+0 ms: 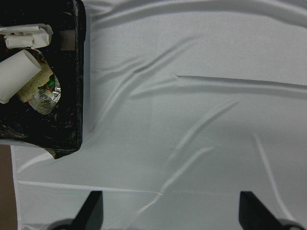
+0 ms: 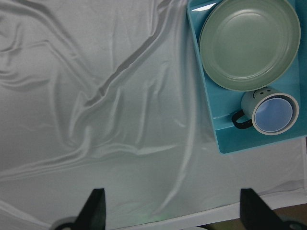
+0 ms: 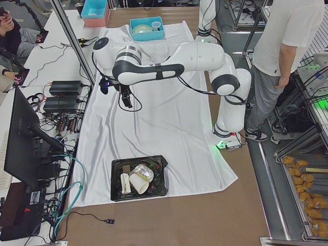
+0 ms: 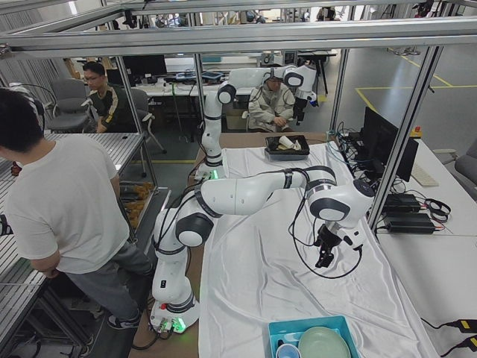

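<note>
My left gripper is open and empty, raised over the white cloth [image 1: 192, 134]. Left of its view lies a black tray [image 1: 72, 120] holding a white paper cup [image 1: 14, 76], crumpled paper [image 1: 26, 36] and foil with food [image 1: 45, 98]. My right gripper is also open and empty, above the cloth. A blue bin [image 2: 220, 136] in its view holds green plates [image 2: 247, 40] and a mug [image 2: 273, 115] with blue inside. In the camera left view, the left arm hides much of the right one.
A monitor [image 3: 23, 143], cables and black boxes line one side of the table. A man in a white shirt [image 4: 59, 194] stands on the other. The cloth between tray and bin is clear. Metal frame posts rise beside the table.
</note>
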